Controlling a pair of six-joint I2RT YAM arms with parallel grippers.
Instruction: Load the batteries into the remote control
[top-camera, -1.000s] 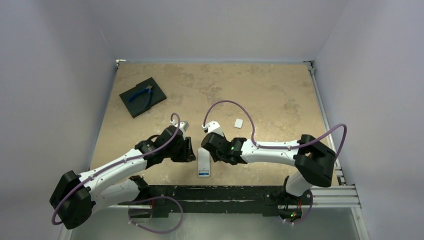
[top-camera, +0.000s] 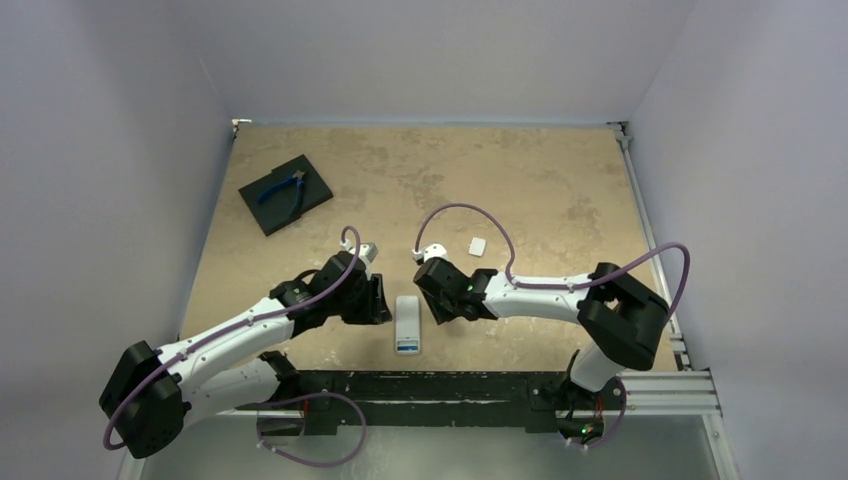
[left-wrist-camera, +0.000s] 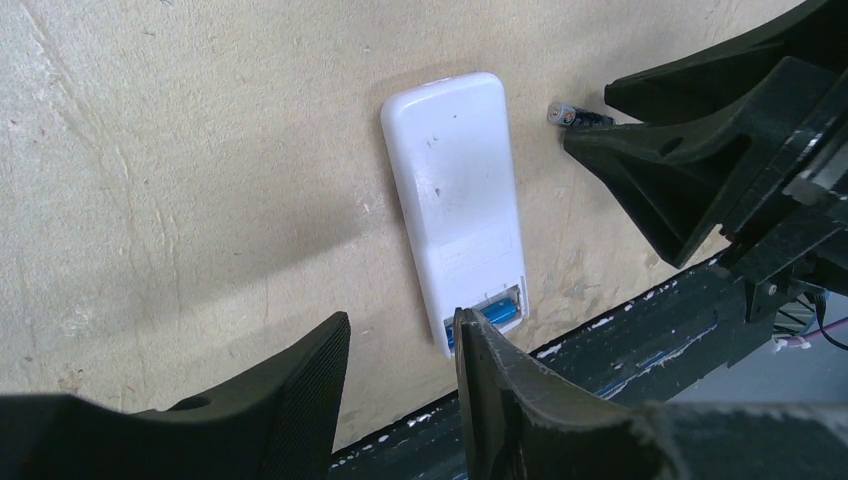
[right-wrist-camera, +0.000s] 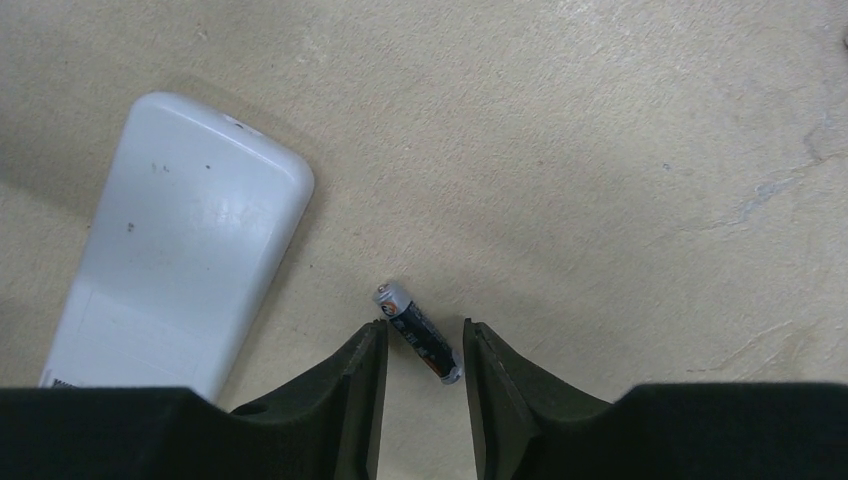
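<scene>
The white remote (top-camera: 407, 322) lies on the table between my grippers, with a blue battery (left-wrist-camera: 498, 310) in its compartment at the near end. A loose dark battery with silver ends (right-wrist-camera: 418, 330) lies on the table right of the remote. My right gripper is over that battery, fingertips parted around it in the right wrist view; whether they touch it I cannot tell. My left gripper hangs left of the remote, part open, with nothing seen between its fingers.
A small white piece (top-camera: 478, 246), likely a cover, lies behind the right arm. A dark pad (top-camera: 260, 215) with blue-handled pliers (top-camera: 277, 188) is at the back left. The back of the table is mostly clear. A dark edge (top-camera: 450, 385) runs along the front.
My right gripper has moved down and a little to the right, away from the remote. The left arm and the remote look unmoved.
</scene>
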